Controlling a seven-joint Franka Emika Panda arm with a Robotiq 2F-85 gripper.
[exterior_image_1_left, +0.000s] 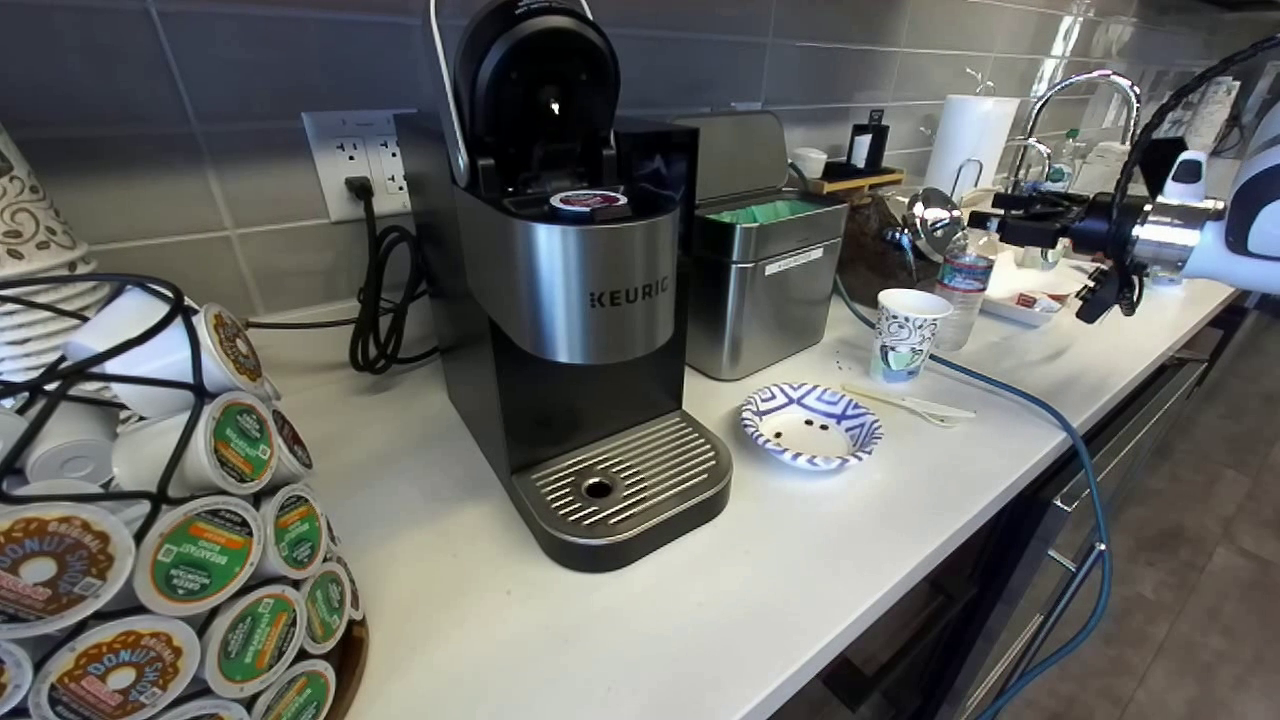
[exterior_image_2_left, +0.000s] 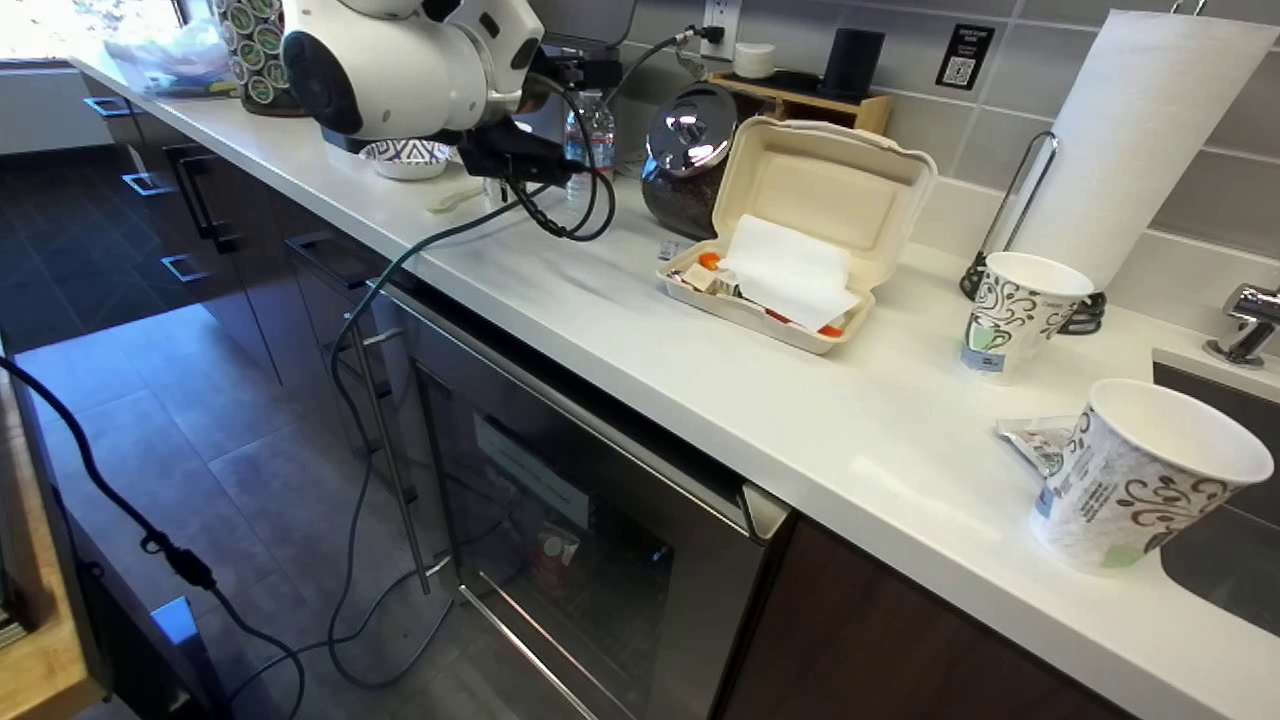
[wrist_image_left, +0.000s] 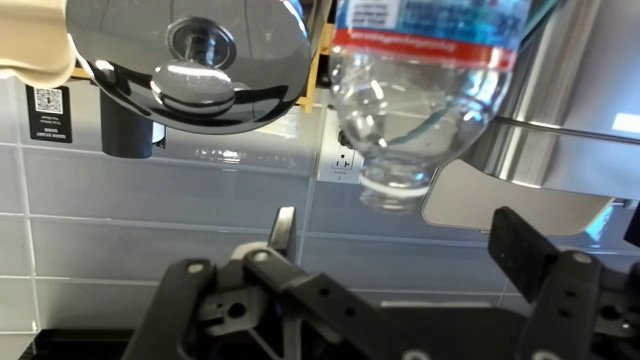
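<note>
My gripper stands open, its two dark fingers wide apart and nothing between them. In the wrist view a clear water bottle with a blue and red label appears upside down, its neck lying just beyond the gap. From the first exterior view, the gripper is at the far right, above the counter and close to the top of the bottle. A coffee machine has its lid raised, and a pod sits in its top. The paper cup stands in front of the bottle.
A patterned bowl with dark bits and light cutlery lie on the counter. Beside the machine is a metal bin. A round jar with a shiny lid and an open takeout box stand near the bottle. A blue cable crosses the counter edge.
</note>
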